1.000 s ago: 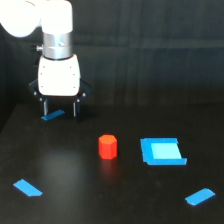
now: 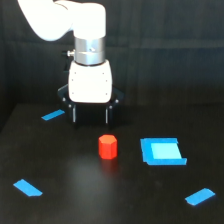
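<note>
A white robot arm hangs from the upper left, its gripper [image 2: 91, 115] pointing down with two dark fingers standing apart and nothing seen between them. The gripper is above and behind a red hexagonal block [image 2: 107, 147], which rests on the black table. To the right of the block, a square outlined in blue tape [image 2: 148, 152] surrounds a pale, empty patch.
Short blue tape strips lie at the front left [image 2: 28, 188], front right [image 2: 199, 196] and back left [image 2: 53, 114]. The rest of the black table [image 2: 100, 195] is clear, with a dark curtain behind.
The arm and its open gripper have moved to the right and a little lower, closer to the red block. The block has not moved.
</note>
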